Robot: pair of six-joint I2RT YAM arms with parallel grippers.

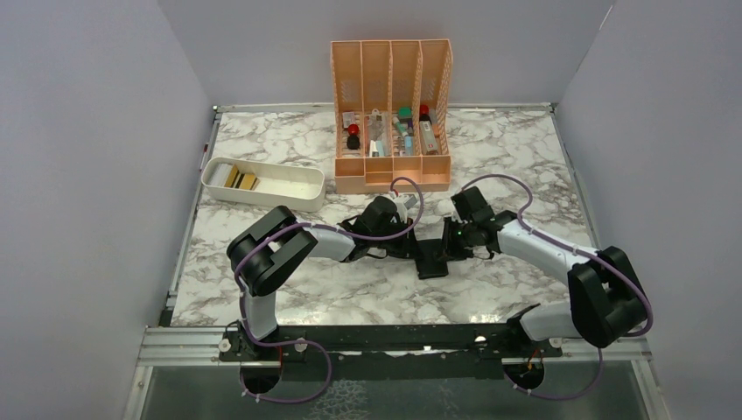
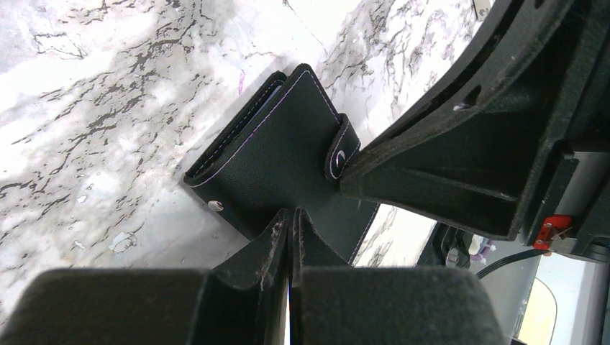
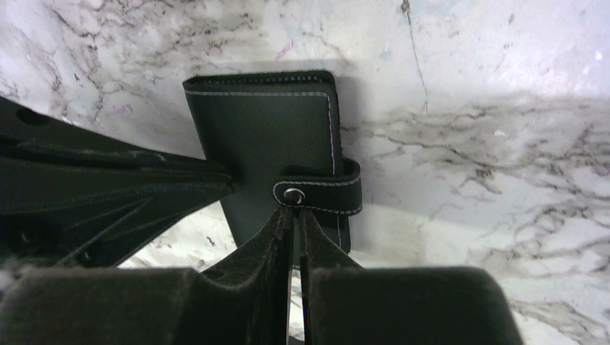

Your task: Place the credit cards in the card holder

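The black leather card holder point(image 1: 432, 259) lies folded on the marble table between my two arms. Its strap point(image 3: 324, 195) with a metal stud lies across the front. In the left wrist view, a bluish-grey edge point(image 2: 267, 98) shows inside the fold; what it is I cannot tell. My left gripper is shut, its tips over the holder's face beside the lower edge. At the stud end of the strap is my right gripper, shut with its tips close together. Nothing clearly shows between either pair of fingers. No separate credit card is recognisable.
An orange divided organizer point(image 1: 394, 179) with small items stands at the back centre. To the left, a white bin point(image 1: 293, 185) holds yellow and dark pieces. Both grippers crowd the holder; marble is clear in front of it and to the far right.
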